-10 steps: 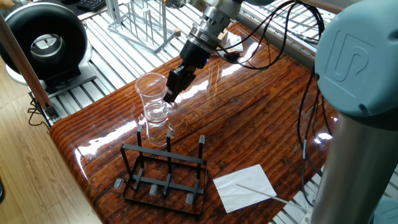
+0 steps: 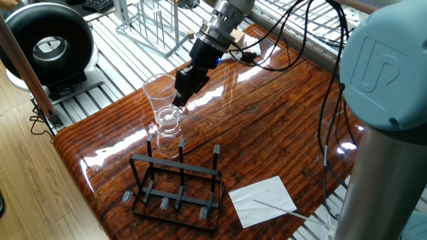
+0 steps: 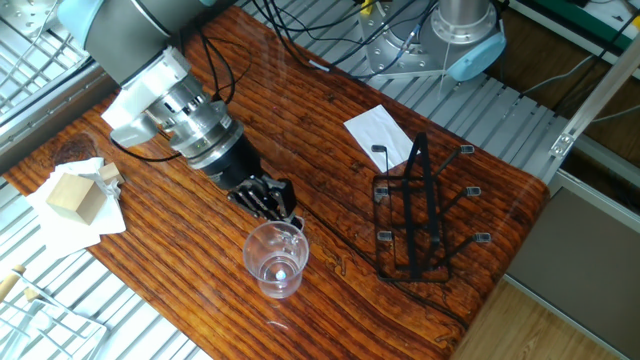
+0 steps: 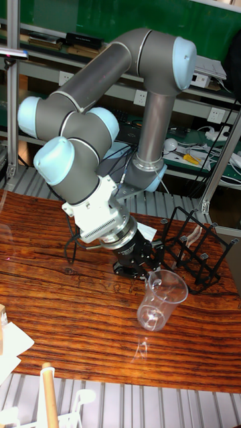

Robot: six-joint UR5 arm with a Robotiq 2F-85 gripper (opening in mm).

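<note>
A clear cup with a handle is near the left side of the wooden table, mouth up and leaning a little in exterior view 1. My black gripper is at its handle side and appears shut on the handle. Exterior view 2 shows the fingertips meeting the cup at the handle; in exterior view 3 the gripper reaches the cup from the upper left. Whether its base touches the table or hangs just above cannot be told.
A black wire rack with upright prongs stands near the cup. Beside the rack lies a white sheet. A wooden block on white paper sits at the opposite table end. The table between is mostly clear.
Over the last second my gripper has shifted slightly left in exterior view 1. The cup's rim has moved left with it. The rack and sheet have stayed put.
</note>
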